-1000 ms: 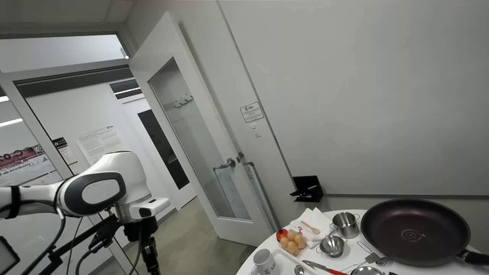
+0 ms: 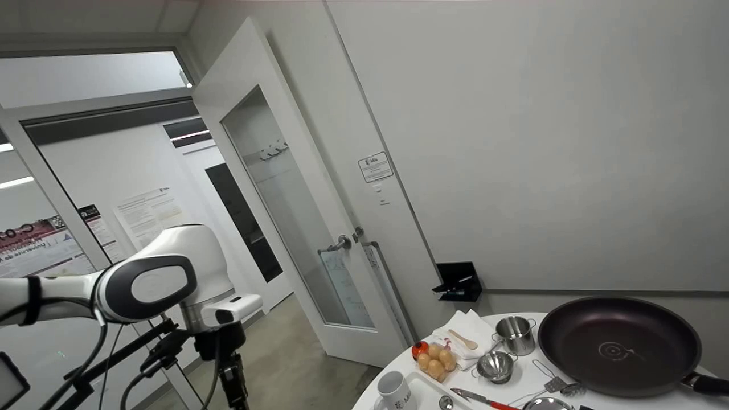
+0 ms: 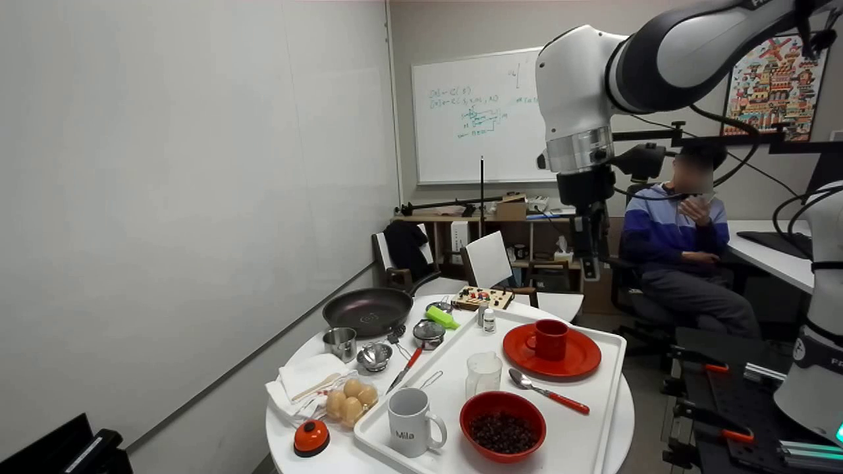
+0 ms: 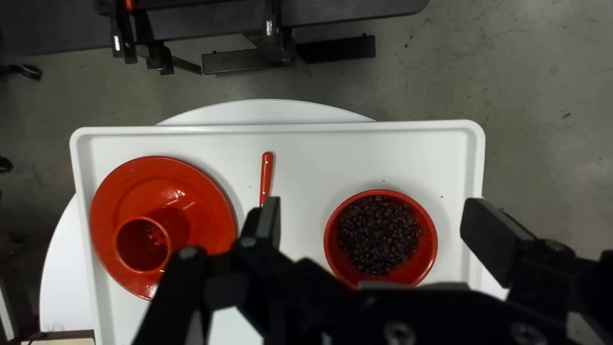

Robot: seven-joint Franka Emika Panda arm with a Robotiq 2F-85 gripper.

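Note:
High above the table, my gripper point(image 3: 589, 257) points down, well clear of everything on it. In the wrist view the gripper is open, its two fingers wide apart and nothing held. Far below that gap lies a red bowl point(image 4: 428, 253) of dark beans, on the white tray point(image 4: 402, 155). A red cup point(image 3: 550, 338) stands on a red plate point(image 3: 589, 351) at the tray's far end. Some dark beans show inside the cup in the wrist view. A spoon with a red handle point(image 4: 266, 175) rests between plate and bowl.
A grey mug point(image 3: 408, 422) and a clear glass point(image 3: 483, 374) also stand on the tray. Beside it are a large pan point(image 2: 618, 345), a metal pot point(image 2: 516, 335), a red-handled knife point(image 3: 405, 368) and eggs point(image 3: 352, 400). The air around the gripper is free.
The arm and gripper have shifted slightly to the right in exterior view 1, toward the table. Nothing on the table has visibly moved.

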